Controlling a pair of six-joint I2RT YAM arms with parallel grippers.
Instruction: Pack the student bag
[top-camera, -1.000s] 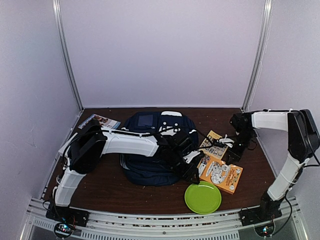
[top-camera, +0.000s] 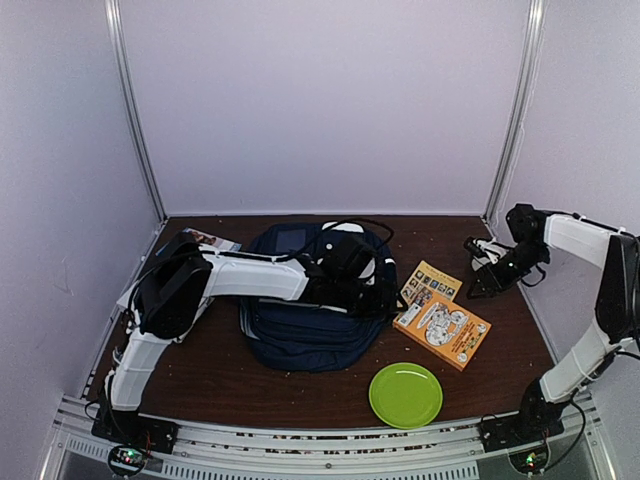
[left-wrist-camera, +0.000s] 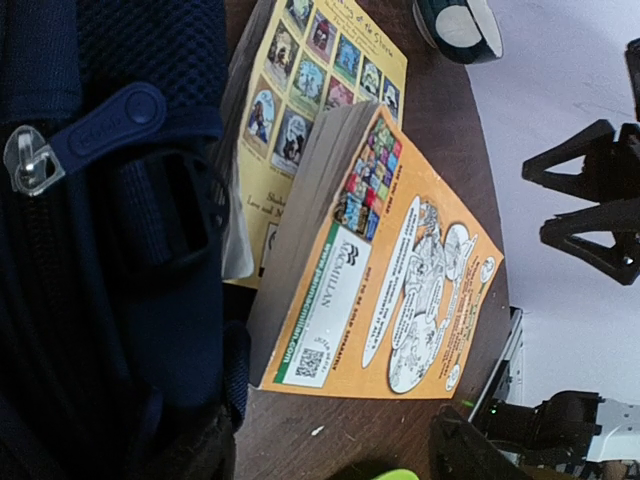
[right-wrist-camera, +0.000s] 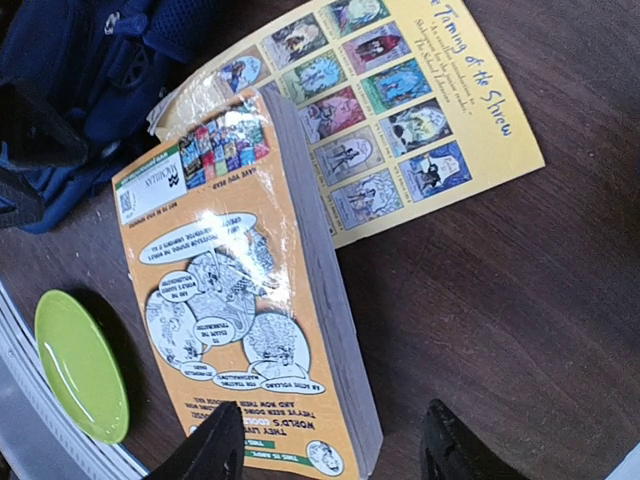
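The navy backpack (top-camera: 300, 340) lies in the middle of the table, my left arm across it. My left gripper (top-camera: 385, 305) hangs open at the bag's right side, beside an orange book (top-camera: 442, 328) (left-wrist-camera: 400, 310) (right-wrist-camera: 230, 300), which rests partly on a yellow book (top-camera: 432, 277) (right-wrist-camera: 420, 120). In the left wrist view its fingers frame the bottom edge, nothing between them. My right gripper (top-camera: 480, 275) is at the right of the books; in the right wrist view its fingers stand apart over the orange book's edge and bare wood, with no object held.
A green plate (top-camera: 405, 395) lies at the front. Printed papers (top-camera: 208, 239) lie at the back left, partly hidden by my left arm. A pale round item at the back right is mostly behind my right gripper. Bare table shows at the front left.
My right arm has moved right, away from the books. My left gripper has moved up toward the back. The orange book has shifted slightly toward the back.
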